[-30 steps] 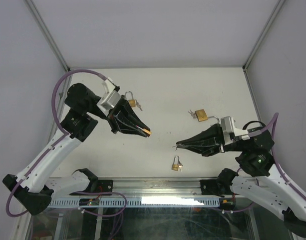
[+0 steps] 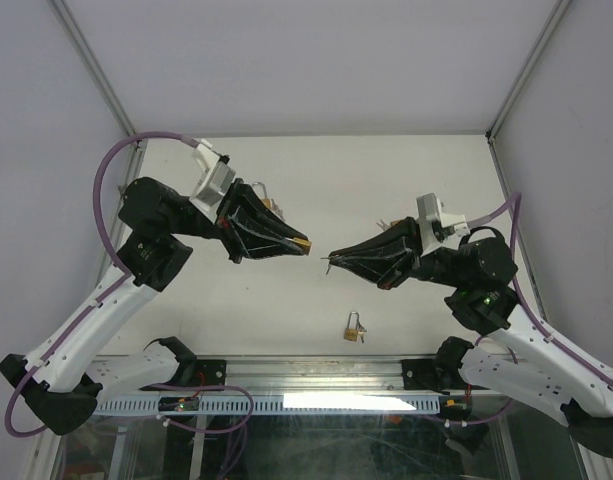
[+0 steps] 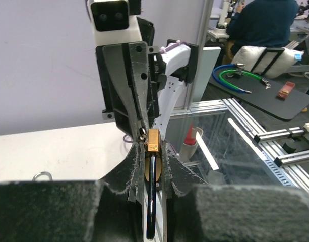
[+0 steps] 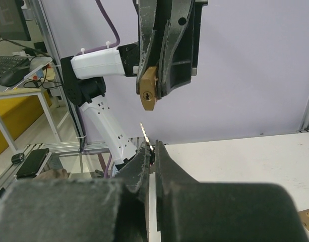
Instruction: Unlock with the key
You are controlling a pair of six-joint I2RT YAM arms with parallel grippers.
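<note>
My left gripper (image 2: 300, 246) is shut on a brass padlock, raised above the table; its keyhole end (image 4: 147, 95) shows in the right wrist view, above my right gripper. The right gripper is shut, with a thin key (image 4: 144, 132) sticking up from between its fingertips, pointing toward the padlock from a little below, apart from it. In the top view the two grippers face each other, with a small gap between padlock and key (image 2: 328, 264).
On the white table (image 2: 216, 310) lie a padlock with keys (image 2: 352, 332) at the front middle, another (image 2: 269, 203) at the back left and keys (image 2: 383, 224) at the right, partly hidden by the right arm.
My right gripper with the key has moved left and toward the back, closer to the padlock. The left gripper with the padlock has moved slightly right and toward the back.
</note>
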